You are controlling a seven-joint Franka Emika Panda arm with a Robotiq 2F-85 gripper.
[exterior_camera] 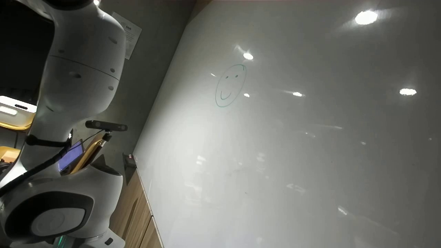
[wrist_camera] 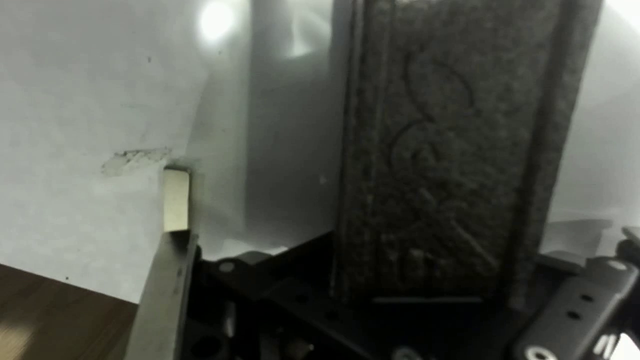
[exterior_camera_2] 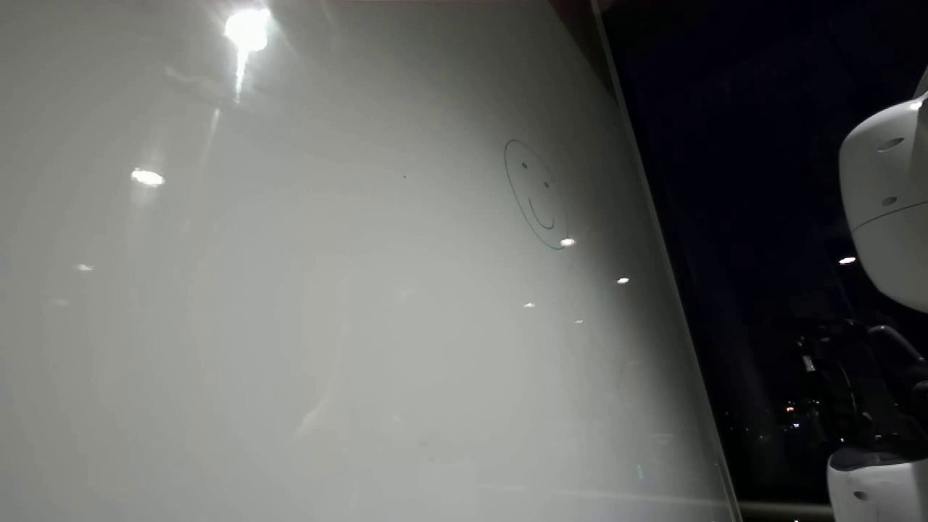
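Note:
In the wrist view my gripper stands open. Its left finger [wrist_camera: 162,288] ends in a pale tip, with a clear gap between it and a dark grey, felt-like block [wrist_camera: 462,150]. Scratched marks run across the block, which fills much of the middle and right of that view. Whether the block touches any part of the gripper cannot be told. A whiteboard [exterior_camera: 297,165] bears a green smiley face [exterior_camera: 230,85], also drawn clear in the second exterior view [exterior_camera_2: 536,196]. Neither exterior view shows the gripper.
The arm [exterior_camera: 84,70] stands left of the board in the first exterior view. Behind it are a camera on a stand [exterior_camera: 106,125] and a white bin [exterior_camera: 16,111]. Wooden panels [exterior_camera: 132,206] border the board. Bright lamp reflections dot its otherwise clear surface.

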